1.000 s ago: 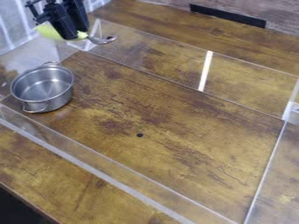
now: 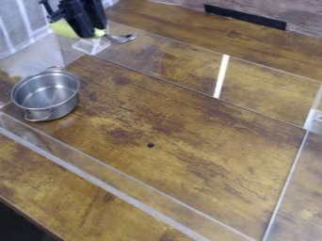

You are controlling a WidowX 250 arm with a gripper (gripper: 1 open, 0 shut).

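Note:
At the top left my black gripper (image 2: 86,30) is shut on a pale yellow-green object (image 2: 66,28), whose outline is partly hidden by the gripper. A small metal spoon-like piece (image 2: 120,38) shows just right of it; whether it is held too, I cannot tell. A steel pot (image 2: 45,94) with side handles stands on the wooden table at the left, below and in front of the gripper.
Clear panels with white tape edges (image 2: 223,75) border the wooden work area (image 2: 189,141). The middle and right of the table are clear. A dark strip (image 2: 246,19) lies at the back right.
The gripper and what it holds have shifted very slightly; the pot has stayed in place.

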